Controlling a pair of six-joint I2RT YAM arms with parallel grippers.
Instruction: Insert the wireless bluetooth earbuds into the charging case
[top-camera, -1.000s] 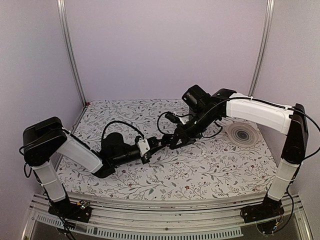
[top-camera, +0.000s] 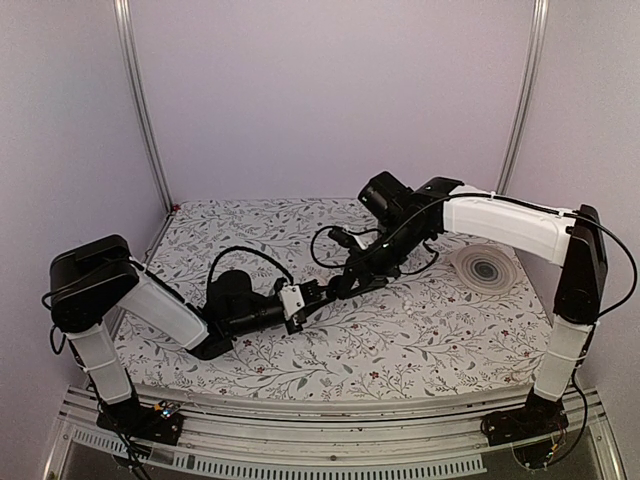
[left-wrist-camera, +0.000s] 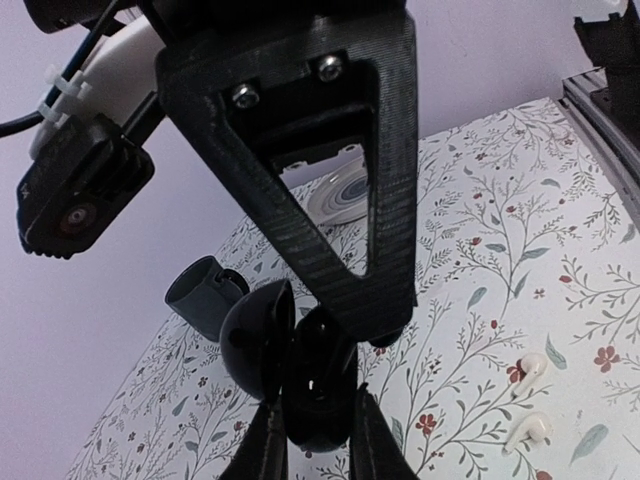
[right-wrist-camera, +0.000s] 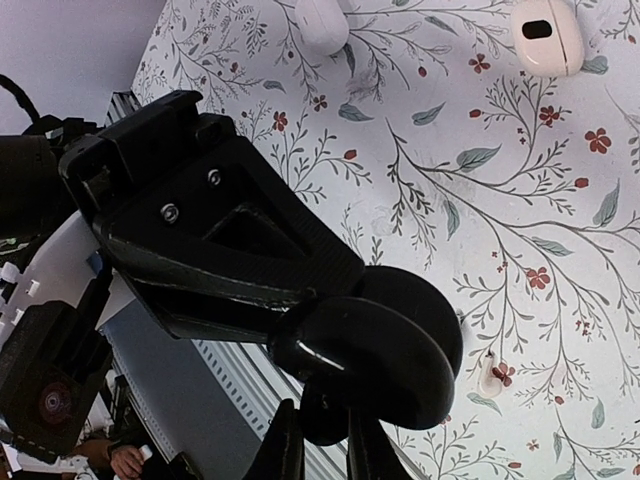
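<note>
A glossy black charging case (left-wrist-camera: 255, 335) is held in the air at mid-table, its lid raised, with both grippers meeting at it. My left gripper is shut on the case from below in its wrist view. My right gripper is shut on a small black piece, likely an earbud, at the case's opening; the piece is mostly hidden by the case and fingers. The two grippers overlap in the top view, so the exact fit of piece and case cannot be told.
White earbuds (left-wrist-camera: 530, 428) lie loose on the floral cloth, with white cases (right-wrist-camera: 547, 40) nearby. A dark mug (left-wrist-camera: 200, 295) and a ringed round dish (top-camera: 483, 268) stand farther back. The cloth at the front is clear.
Both arms have shifted slightly in the top view, the left one a little to the right and down, the right one a little toward the left. They still meet at the case.
</note>
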